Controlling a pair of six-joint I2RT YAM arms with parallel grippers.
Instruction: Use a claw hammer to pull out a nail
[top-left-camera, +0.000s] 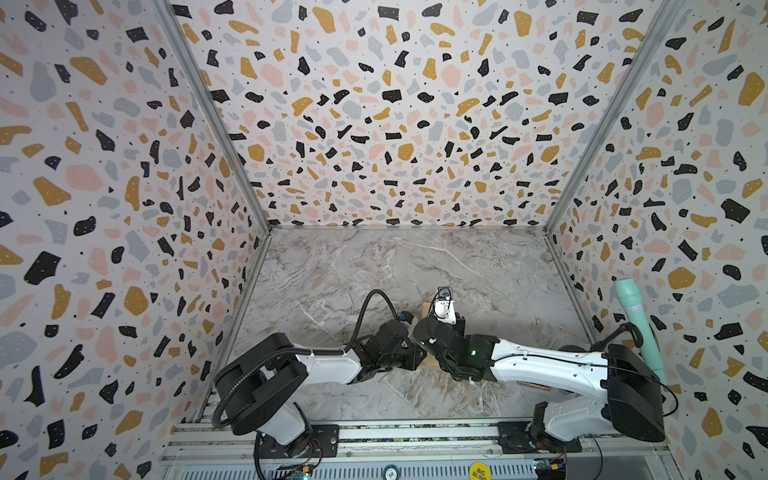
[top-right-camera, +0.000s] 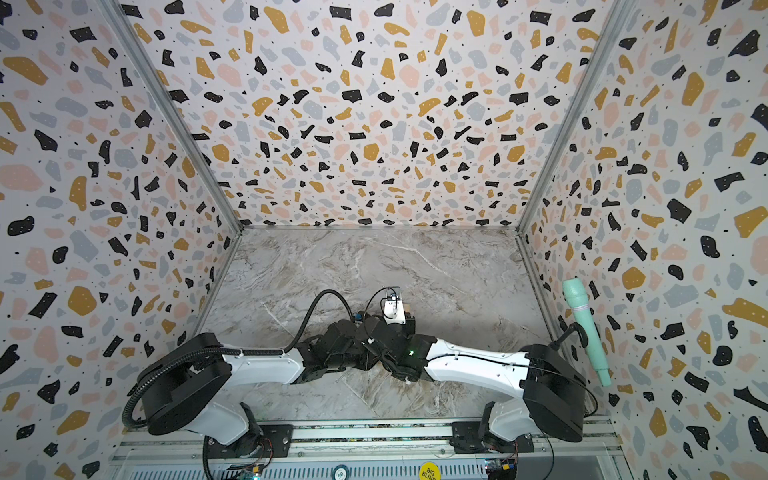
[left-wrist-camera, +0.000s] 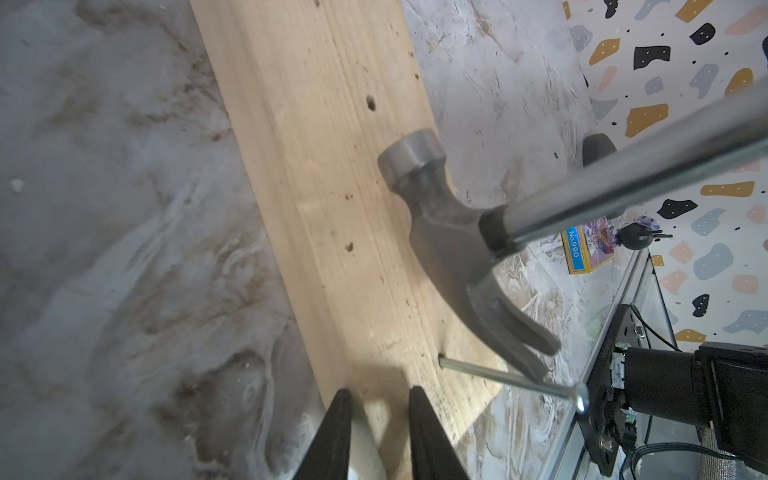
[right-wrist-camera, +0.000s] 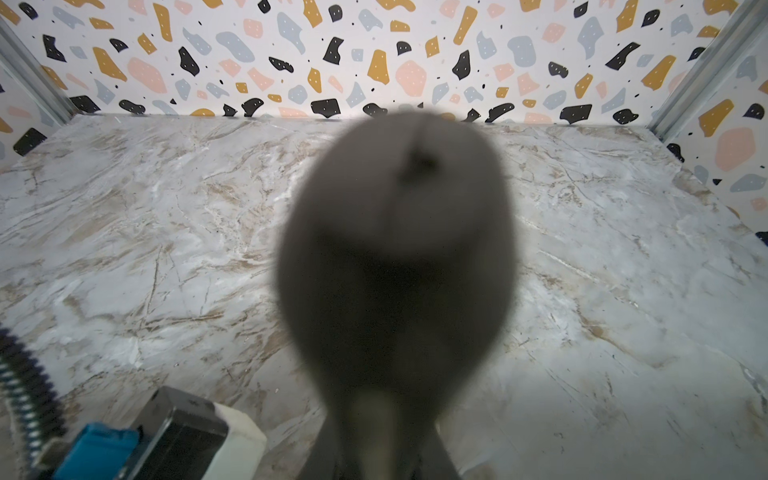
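A pale wooden board (left-wrist-camera: 320, 184) lies on the table, with a long nail (left-wrist-camera: 504, 374) sticking out of its face near one end. My left gripper is shut on the board close to the nail, one finger on each side of the wood. In the left wrist view, the steel hammer head (left-wrist-camera: 448, 232) is over the board, its claw reaching the nail's shaft below the nail head; whether they touch I cannot tell. Shut on the hammer handle is my right gripper, the handle's dark end (right-wrist-camera: 396, 240) blurring the middle of that view.
A small printed box (left-wrist-camera: 589, 244) lies on the table beyond the hammer. Both forearms meet at the front middle, leaving little room between them. The marble table (top-left-camera: 344, 264) is bare toward the back.
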